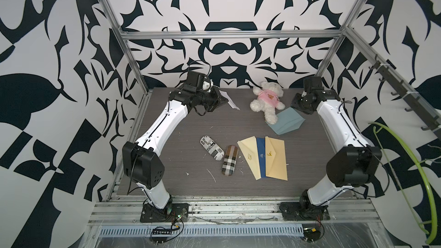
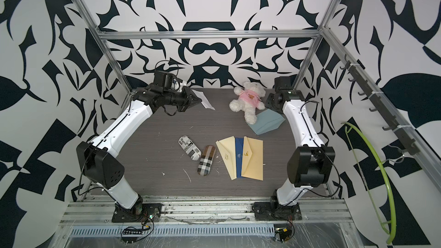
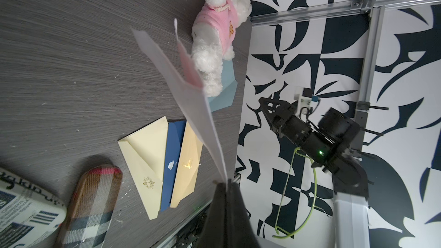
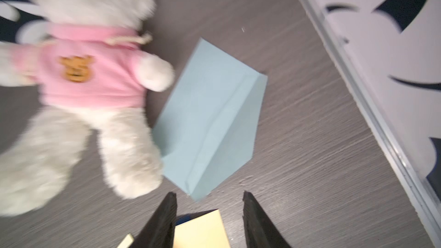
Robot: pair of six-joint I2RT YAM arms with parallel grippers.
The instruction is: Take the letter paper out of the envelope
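Note:
My left gripper is shut on a folded sheet of letter paper, white with a pinkish inner side, held up over the back middle of the table. A pale blue envelope lies on the table beside the teddy bear, against its leg. My right gripper is raised above that envelope, its fingers apart with nothing seen between them.
Cream, navy and tan envelopes lie at front right, next to a plaid case and a printed case. The left part of the table is clear. A metal rail borders the right side.

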